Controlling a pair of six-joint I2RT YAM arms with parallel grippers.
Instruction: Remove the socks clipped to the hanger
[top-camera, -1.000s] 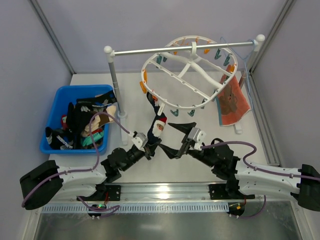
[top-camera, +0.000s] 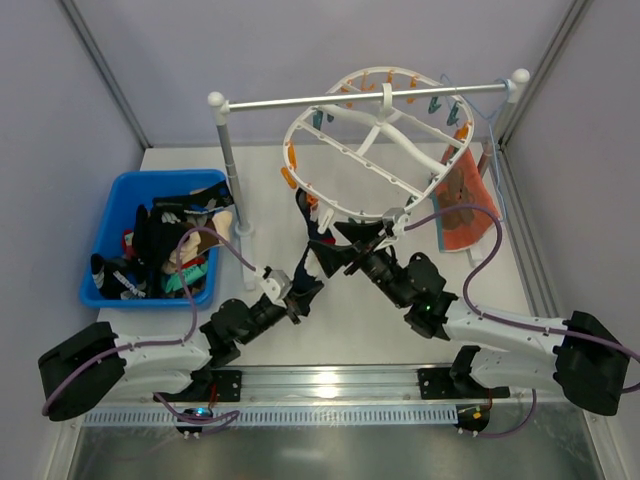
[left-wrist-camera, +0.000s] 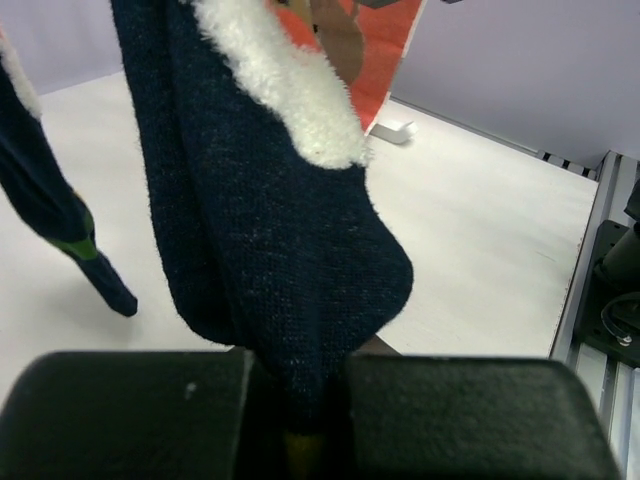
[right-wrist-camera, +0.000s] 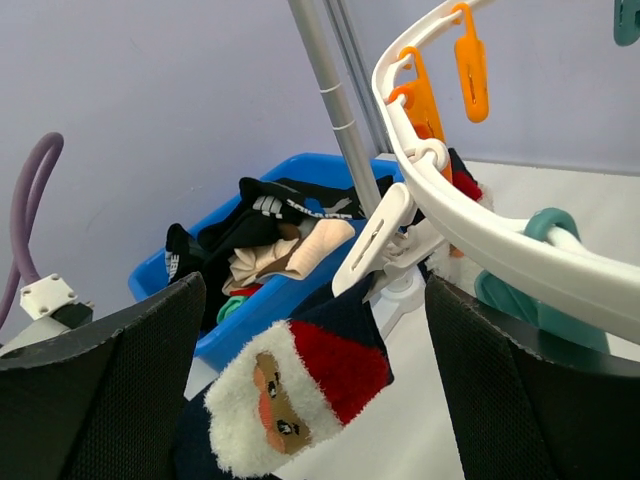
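Observation:
A dark navy sock with white fluff runs down into my left gripper, whose fingers are shut on its toe end. In the right wrist view its Santa face shows red and white cuff parts. The sock's upper end reaches a white clip on the round white hanger. My right gripper is open around this area, the clip and Santa face appearing between its spread fingers. Another dark sock hangs farther back. An orange clip is on the rim near it.
A blue bin with several socks and cloths stands at left, beyond the rack post. At right hangs an orange cloth. Green clips sit along the rim close to my right gripper.
My right gripper has moved toward the back to the hanger's front rim and the white clip, overlapping the sock from above. The left arm has stayed nearly still. The hanger has shifted slightly.

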